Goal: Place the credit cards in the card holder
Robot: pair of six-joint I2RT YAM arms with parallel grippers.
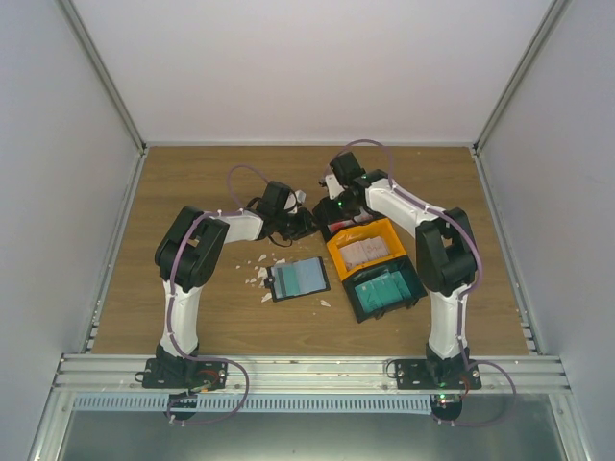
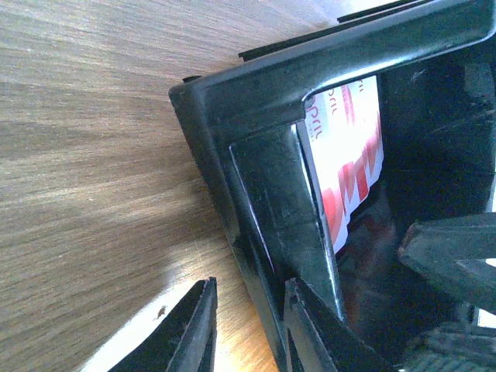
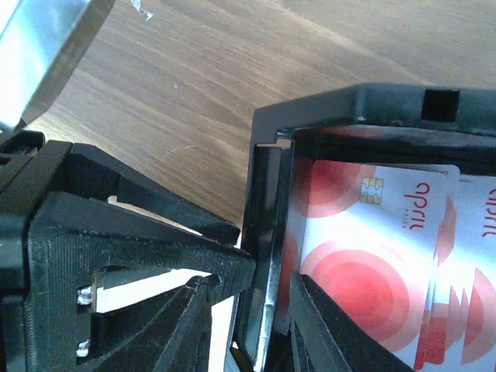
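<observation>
White-and-red cards (image 3: 364, 263) lie inside the rear black bin (image 2: 248, 101). My right gripper is over this bin's left wall, with the wall between its fingertips. Close outside the same wall is my left gripper, its fingers also apart, with the wall's outer face running beneath; whether anything thin sits in it, I cannot tell. A dark flat tray (image 1: 298, 279), apparently the card holder, lies in the middle of the table with a light blue panel and a teal strip.
An orange bin (image 1: 332, 257) of pale cards stands in front of the rear bin. Closer to the front is a dark bin (image 1: 362, 309) with green cards (image 1: 382, 292). Small white scraps (image 1: 261, 259) are scattered left of the tray. Much of the table's left side is clear.
</observation>
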